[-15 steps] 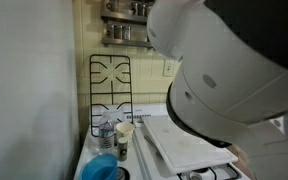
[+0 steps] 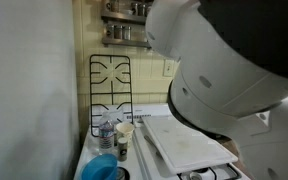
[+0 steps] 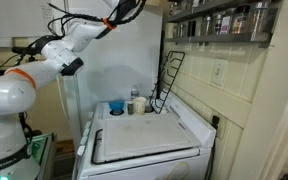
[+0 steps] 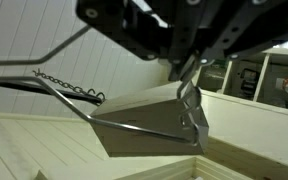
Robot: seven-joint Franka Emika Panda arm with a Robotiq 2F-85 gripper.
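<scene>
My gripper is at the top middle of the wrist view, its dark fingers close together. A bent metal wire piece (image 4: 134, 130) reaches from the fingers down and then off to the left edge; the gripper appears shut on it, though the contact itself is hard to make out. A grey box-like shape (image 4: 149, 110) lies behind the wire; what it is cannot be told. Neither exterior view shows the gripper's fingertips.
The white stove cover (image 3: 139, 135) is bare. Behind it stand a blue bowl (image 2: 99, 167), a clear bottle (image 2: 106, 133), a pale cup (image 2: 124, 130) and a black grate (image 2: 110, 82) against the wall. A jar shelf (image 3: 224, 30) hangs above.
The large white arm link in exterior view 1 has shifted slightly. The things on the stove and counter stay where they were.
</scene>
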